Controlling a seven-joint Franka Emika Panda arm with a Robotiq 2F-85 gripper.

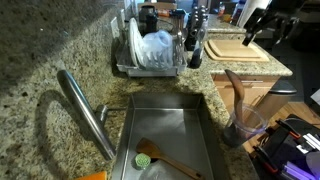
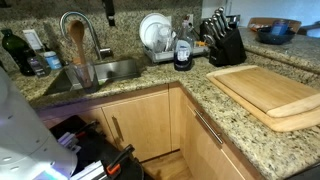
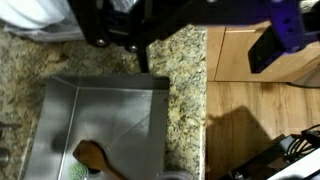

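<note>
My gripper [image 1: 264, 36] hangs open at the upper right, above the counter's front side, with nothing between its fingers. In the wrist view its dark fingers [image 3: 141, 50] stand wide apart over the counter edge. A brown wooden utensil [image 1: 236, 88] stands upright in a clear container [image 1: 243, 128] by the sink's front edge; exterior view 2 shows the utensil's rounded head [image 2: 77, 33] upward. Inside the grey sink [image 3: 118, 118] lie a wooden spoon [image 3: 92, 156] and a green round scrubber [image 3: 79, 172].
A dish rack with white plates [image 2: 155, 27] stands behind the sink. Beside it are a bottle [image 2: 183, 50] and a knife block [image 2: 226, 47]. Wooden cutting boards [image 2: 262, 88] lie on the right counter. The faucet [image 1: 87, 112] arches over the sink's back side.
</note>
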